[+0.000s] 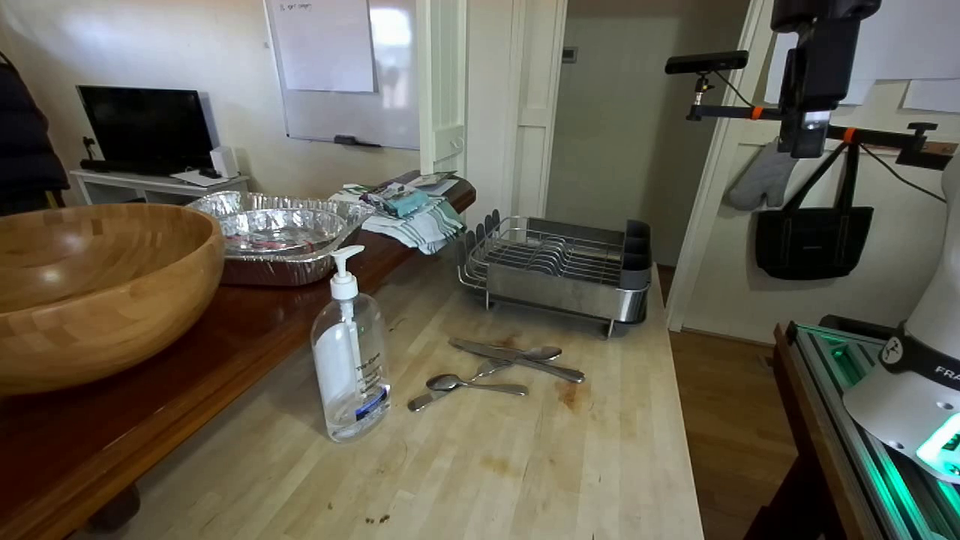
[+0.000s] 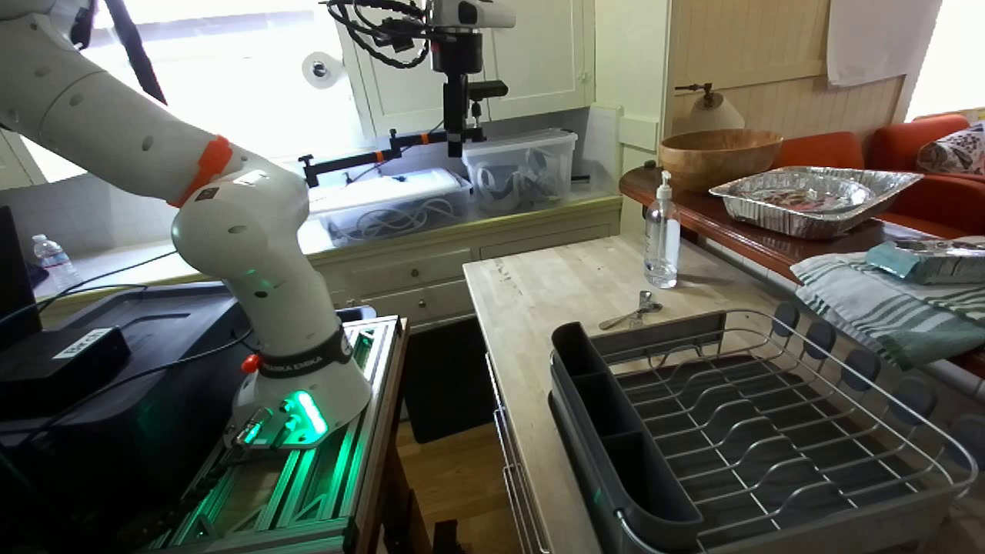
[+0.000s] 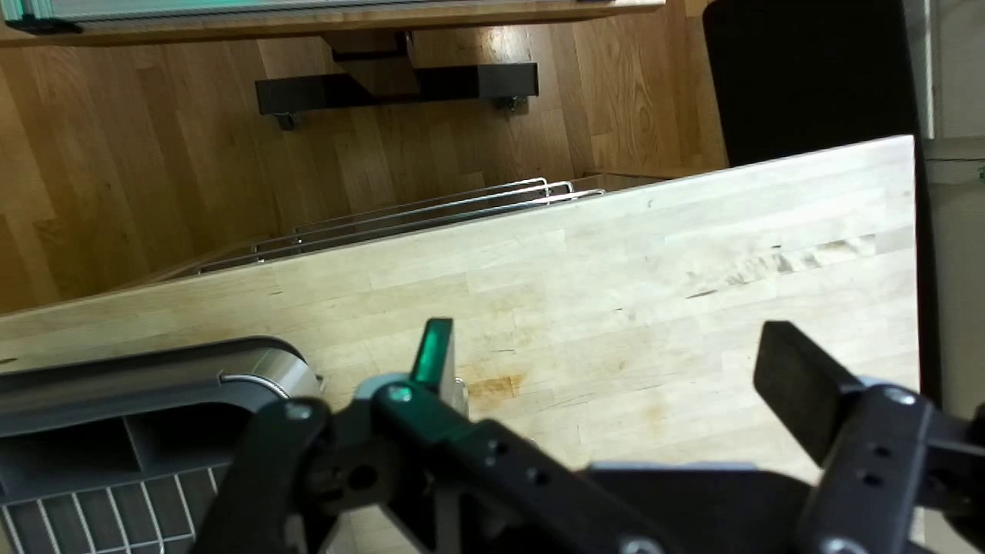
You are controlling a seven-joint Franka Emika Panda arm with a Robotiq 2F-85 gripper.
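Several pieces of cutlery (image 1: 517, 354), knives and spoons among them, lie crossed over each other on the light wooden counter (image 1: 504, 486). Behind them stands a dish rack (image 1: 558, 289) with a wire base; its dark cutlery holder (image 2: 614, 434) looks empty from above. High over the counter's edge hangs my gripper. Its two fingers are spread wide in the wrist view, with only bare counter showing between them. From there, most of the cutlery is hidden behind the gripper's body.
A clear pump bottle (image 1: 351, 369) stands upright beside the cutlery. On the adjoining dark table are a wooden bowl (image 1: 108, 288), foil trays (image 1: 288, 229) and a striped towel (image 1: 432, 225). The counter's near part is clear. A floor gap separates it from my base.
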